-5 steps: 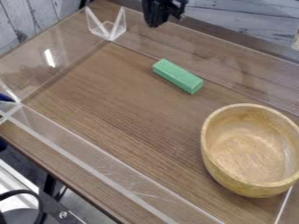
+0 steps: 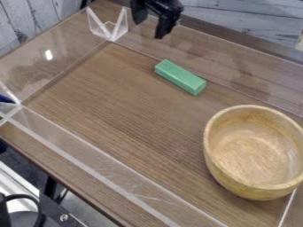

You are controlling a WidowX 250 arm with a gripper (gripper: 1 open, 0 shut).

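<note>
The dark gripper (image 2: 154, 19) hangs at the top centre of the view, above the wooden surface, partly cut off by the frame; its fingers appear apart with nothing seen between them. A green block (image 2: 180, 76) lies below and right of it on the wooden surface. A large round wooden bowl (image 2: 254, 177) sits at the lower right.
A clear, angular plastic object (image 2: 106, 25) stands at the upper left, beside the gripper. Dark cables (image 2: 30, 206) lie at the lower left edge. The middle and left of the wooden surface (image 2: 106, 124) are bare.
The gripper has come lower into view at the top centre. The green block and the bowl are unmoved.
</note>
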